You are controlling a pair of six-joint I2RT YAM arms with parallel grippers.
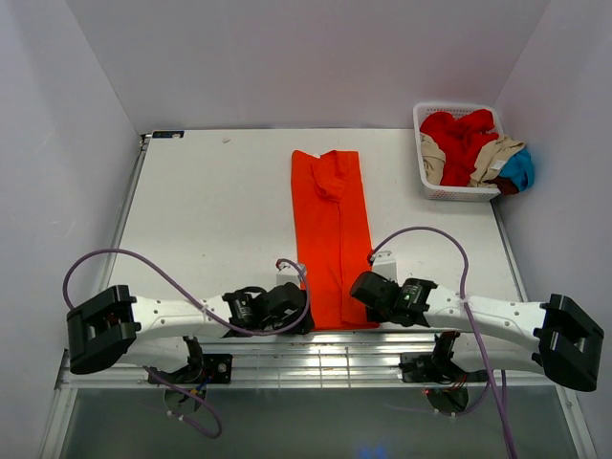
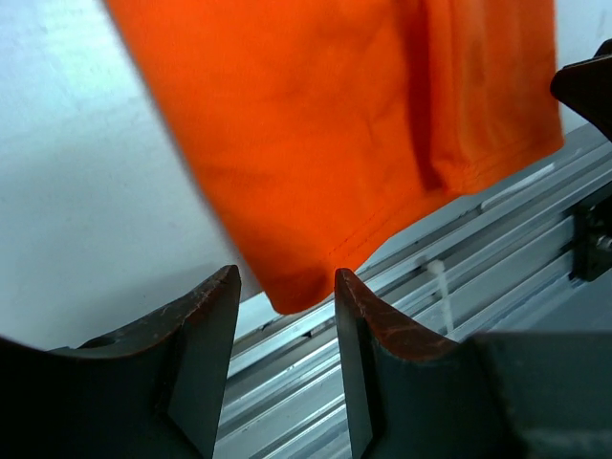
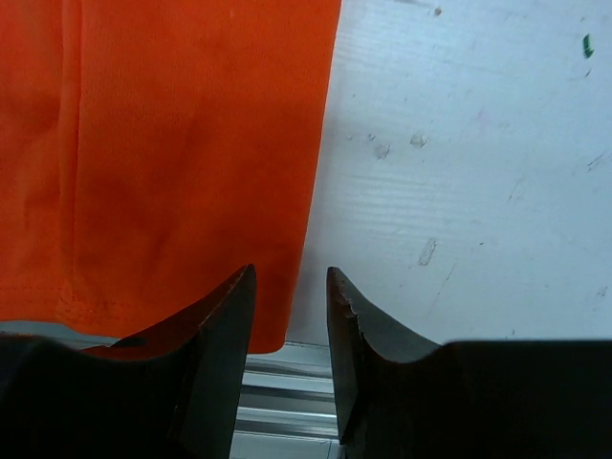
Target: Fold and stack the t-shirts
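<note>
A red t-shirt (image 1: 325, 249) lies in a long folded strip on the white table, running from the back toward the front edge. At its near left corner my left gripper stands partly open, the cloth between and just beyond its fingertips. My right gripper is open over the near right corner, its left finger over the fabric and its right finger over bare table. In the top view both grippers are low at the front edge, their fingertips hidden by the arms.
A white basket (image 1: 457, 192) of red, beige and blue clothes sits at the back right. The table's left side (image 1: 191, 210) is clear. A metal rail (image 1: 316, 356) runs along the front edge.
</note>
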